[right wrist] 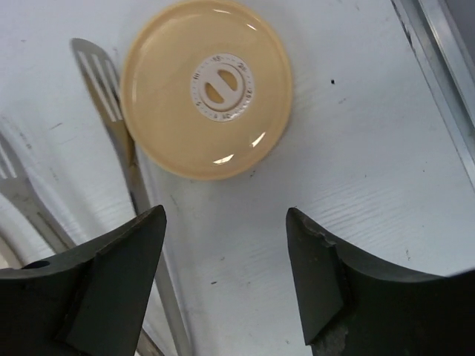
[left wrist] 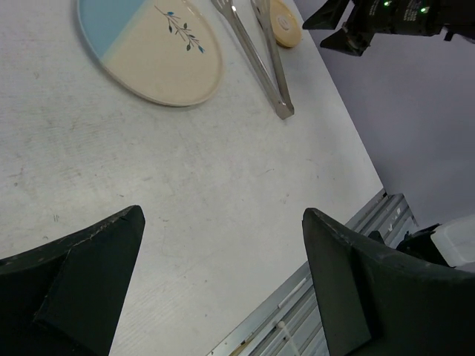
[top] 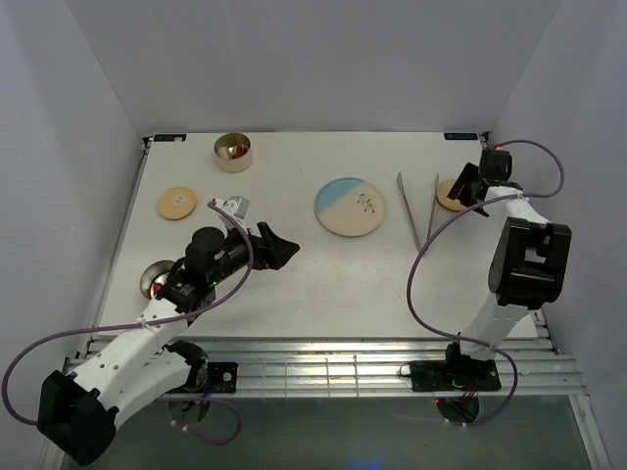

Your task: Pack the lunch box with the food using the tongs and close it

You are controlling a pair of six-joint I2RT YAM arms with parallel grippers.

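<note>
Metal tongs (top: 408, 211) with forked tips lie spread in a V on the table, right of the blue-and-cream plate (top: 338, 215). Over the right-hand round tan lid (top: 447, 199) hovers my right gripper (top: 470, 197). Its fingers (right wrist: 119, 271) stand apart with only table between them, and the lid with its dial (right wrist: 204, 141) lies beyond the tips. Left of the plate, above the table, my left gripper is open and empty. A bowl (top: 233, 163) holding small colourful pieces stands at the back left.
Another metal bowl (top: 149, 274) with something red inside is partly hidden by my left arm. A second tan lid (top: 176, 203) lies flat at the left. Bare table stretches in front of the plate. Walls close in on both sides.
</note>
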